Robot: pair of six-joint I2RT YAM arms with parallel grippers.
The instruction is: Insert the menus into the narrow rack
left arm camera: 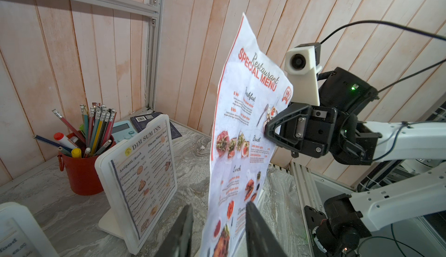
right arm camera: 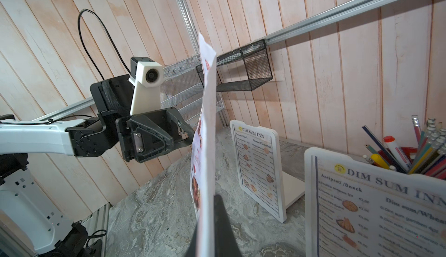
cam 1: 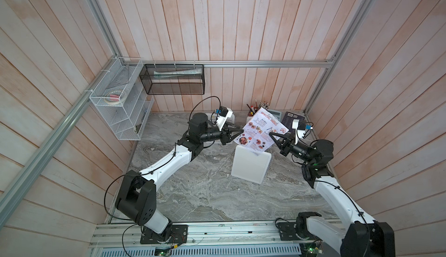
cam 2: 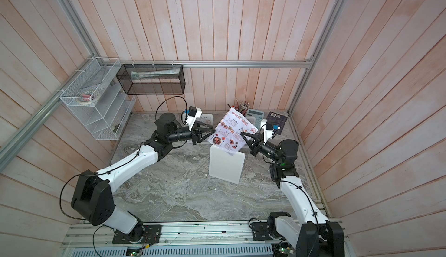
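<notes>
A sheet menu [cam 1: 258, 128] with "Special Menu" print is held up above the table between my two arms. In the right wrist view it appears nearly edge-on, running down between the fingers of my right gripper, which is shut on its side edge. My left gripper is at the menu's opposite, lower edge; its fingers [left arm camera: 183, 231] stand apart on both sides of the paper, so it is open around the sheet. The black mesh rack [cam 1: 172, 91] hangs on the back wall at the left, with papers [cam 1: 178, 72] inside.
White wire shelves [cam 1: 134, 103] hang at the left corner. A white board [cam 1: 251, 165] lies below the menu. Menu stands [right arm camera: 255, 164], a red pencil cup [left arm camera: 82, 175], a calculator [left arm camera: 124, 130] and a dark box line the back. The table's left and front are clear.
</notes>
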